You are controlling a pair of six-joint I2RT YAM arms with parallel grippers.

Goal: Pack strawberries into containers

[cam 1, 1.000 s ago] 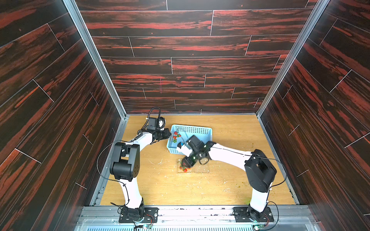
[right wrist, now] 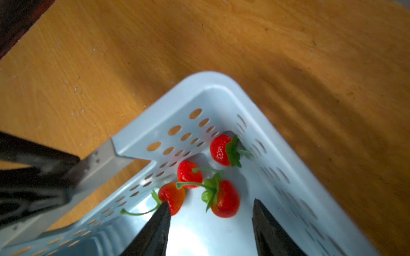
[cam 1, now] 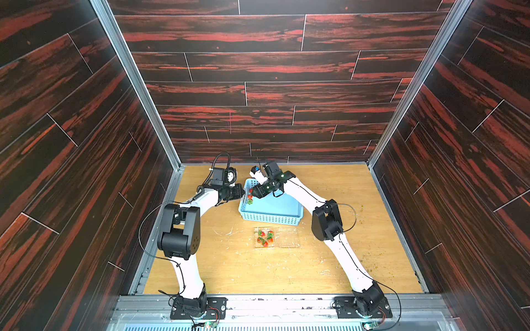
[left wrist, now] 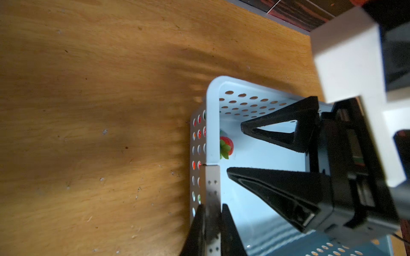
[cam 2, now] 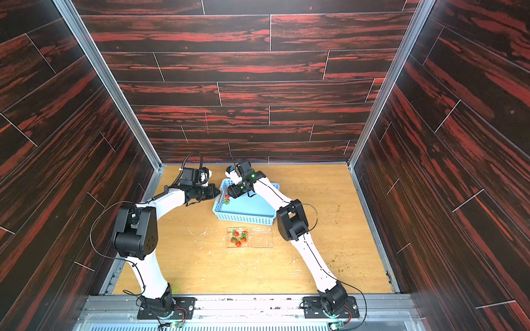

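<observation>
The blue perforated basket point(cam 1: 284, 205) stands at the table's middle; its left rim point(left wrist: 213, 128) is between the fingers of my left gripper, which is shut on it. In the right wrist view, several red strawberries lie in a basket corner: one in front point(right wrist: 226, 200), an orange-red one point(right wrist: 173, 197), one against the perforated wall point(right wrist: 188, 172) and one in the corner point(right wrist: 222, 150). My right gripper is open above them, its fingers either side of the front strawberry, apparently not touching it. The clear container point(cam 1: 287, 237) lies open before the basket, several strawberries point(cam 1: 264, 239) in its left half.
The right part of the basket floor point(cam 2: 256, 205) is empty. Both arms are close together over the basket's left side. Bare wooden table point(cam 1: 353, 259) lies free at the front and right.
My right gripper has moved from over the clear container back and slightly left to the basket's strawberries. Strawberries in the container now show uncovered. The left arm and basket have stayed in place.
</observation>
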